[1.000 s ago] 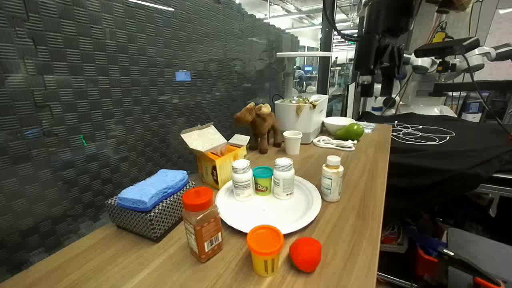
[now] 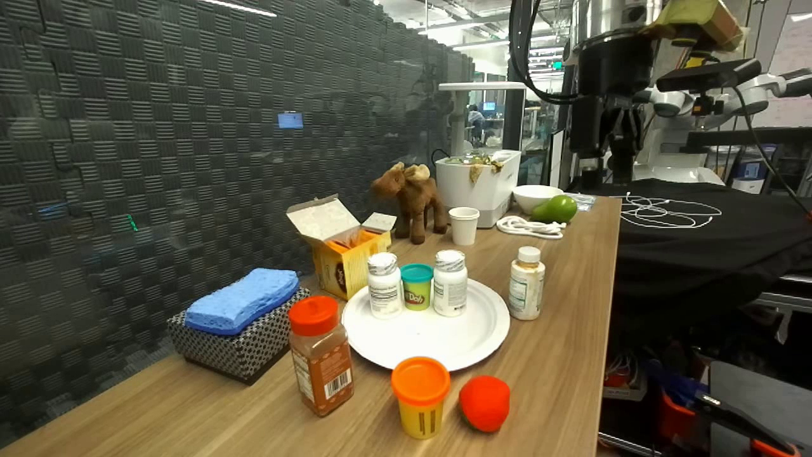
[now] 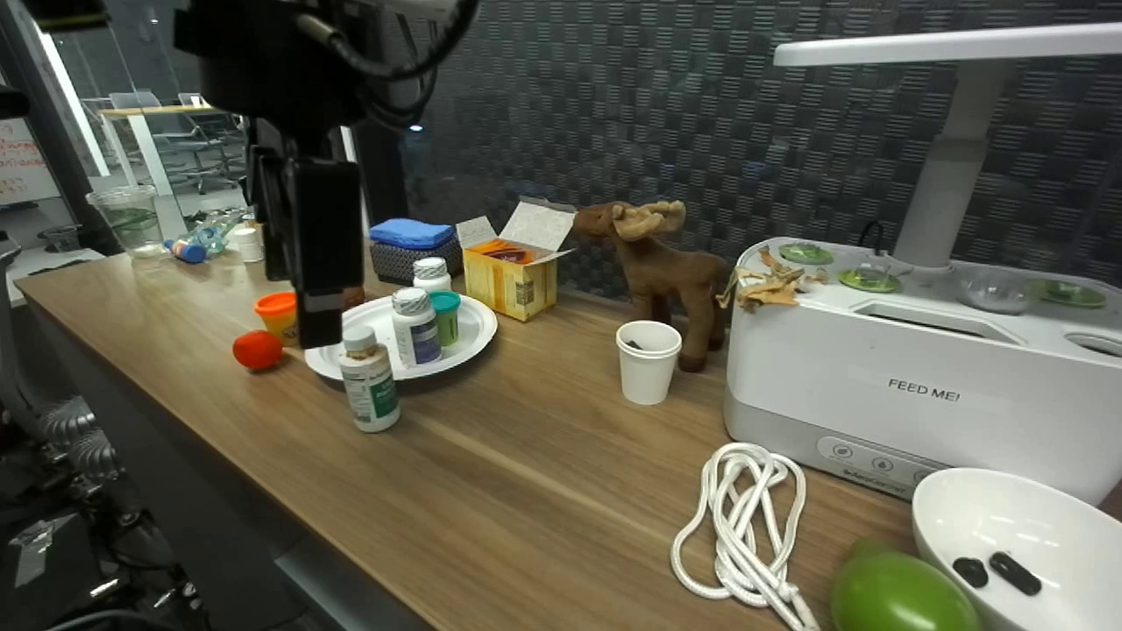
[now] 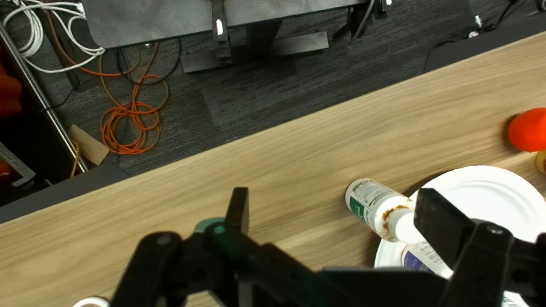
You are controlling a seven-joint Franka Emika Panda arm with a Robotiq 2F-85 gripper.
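My gripper is open and empty, its two fingers wide apart over the table. In exterior view 1 the gripper (image 2: 606,164) hangs well above the far right edge of the table. A white pill bottle with a green label (image 4: 369,204) stands beside the white plate (image 2: 411,346), close to one finger in the wrist view but lower down. On the plate stand two white bottles, neither of them the near bottle (image 3: 416,328), and a teal-lidded Play-Doh tub (image 2: 417,286). An orange-lidded tub (image 2: 420,396) and a red ball (image 2: 484,404) sit in front.
An orange-capped spice jar (image 2: 321,358), a blue sponge (image 2: 242,299) on a patterned box, and an open yellow box (image 3: 512,284) line the left side. Beyond are a toy moose (image 3: 673,268), paper cup (image 3: 649,363), white cord (image 3: 742,521), green fruit (image 3: 902,594), bowl (image 3: 1083,526) and planter (image 3: 915,394).
In exterior view 1 my gripper has come down a little and shifted slightly right. The objects on the table stand where they were.
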